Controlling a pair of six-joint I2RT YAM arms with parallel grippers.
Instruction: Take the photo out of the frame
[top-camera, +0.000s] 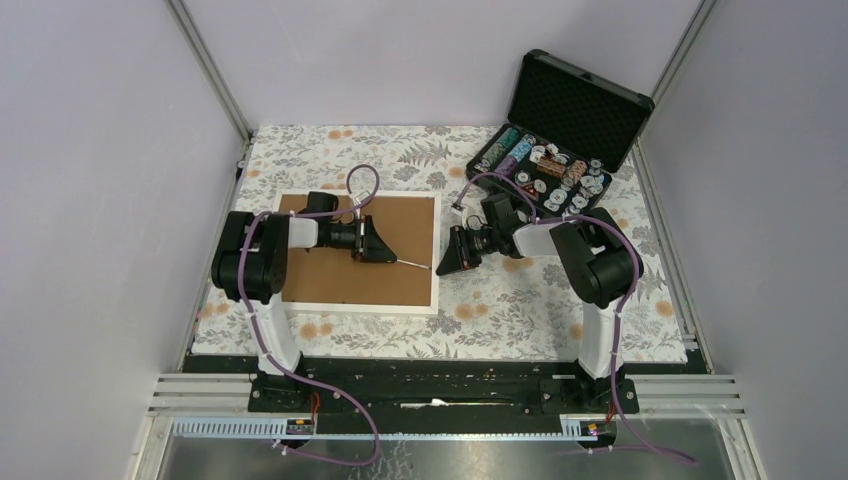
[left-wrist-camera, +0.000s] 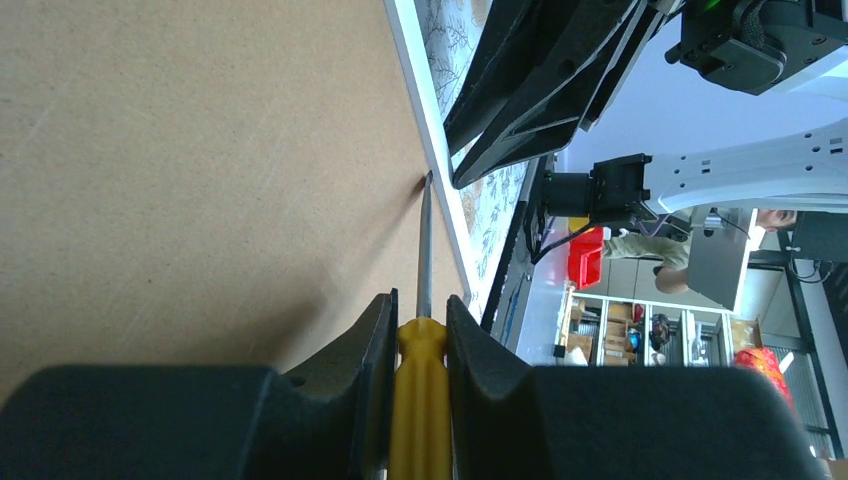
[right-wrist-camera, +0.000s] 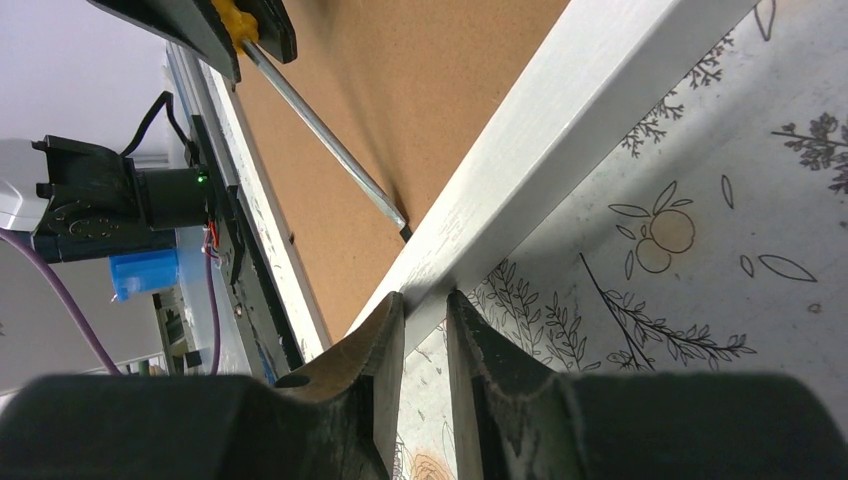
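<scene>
The picture frame lies back side up, its white border around a brown backing board; any photo is hidden beneath. Over the board, my left gripper is shut on the yellow handle of a screwdriver. Its metal shaft slants down to the right, the dark tip at the seam between board and right border. Whether the tip has entered the seam I cannot tell. My right gripper is shut on that right border, a short way from the tip.
At the back right stands an open black case with poker chips in it. The patterned tablecloth is clear in front of the right arm and behind the frame.
</scene>
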